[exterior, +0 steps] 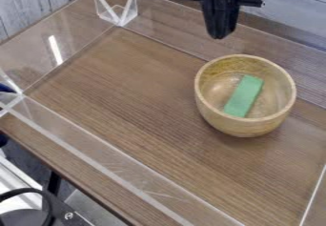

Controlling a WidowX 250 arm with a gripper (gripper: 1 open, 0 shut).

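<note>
A tan round bowl (209,106) sits on the right of the wooden surface, a green rectangular block (243,96) lying inside it. Above the bowl, at the top of the view, my black gripper (220,30) points down, shut, with nothing visible between its fingers. It is apart from the bowl and the block.
The wooden tray floor (114,115) is clear on the left and front. Clear plastic walls edge it, with a transparent corner piece at the top left. A dark cable and metal part sit at the bottom left.
</note>
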